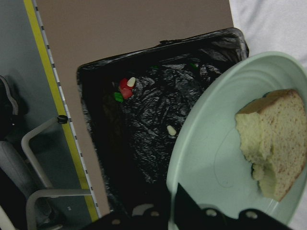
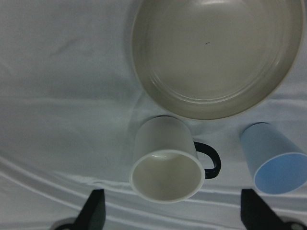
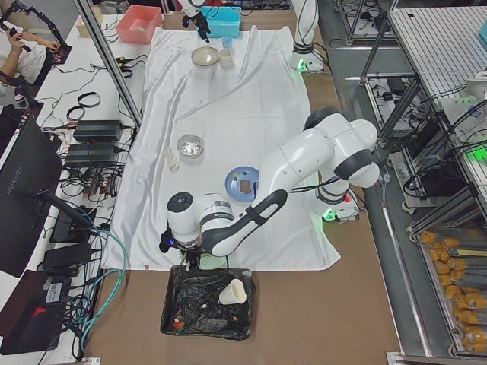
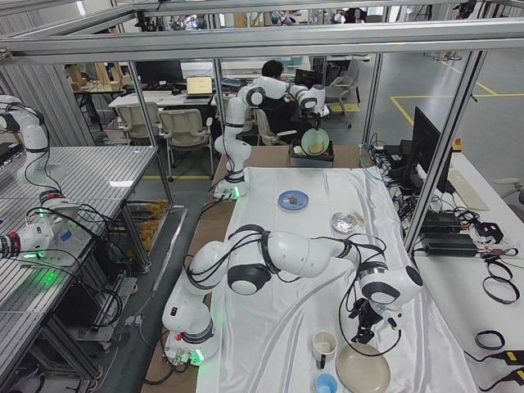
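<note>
My left gripper is shut on the rim of a pale green plate (image 1: 206, 167) carrying a torn slice of bread (image 1: 273, 139). The plate hangs over the near edge of a black-lined bin (image 1: 134, 143), which holds small red, green and white scraps and, in the left camera view, a white cup (image 3: 232, 293). My right gripper stands open above the cloth, near a white mug (image 2: 165, 177) with a black handle, a light blue cup (image 2: 271, 158) and a beige bowl (image 2: 216, 57).
A blue plate (image 3: 236, 184) and a foil bowl (image 3: 190, 146) lie on the white cloth (image 3: 221, 106). Pink (image 3: 139, 23) and blue boxes stand at the far end. The middle of the cloth is fairly clear.
</note>
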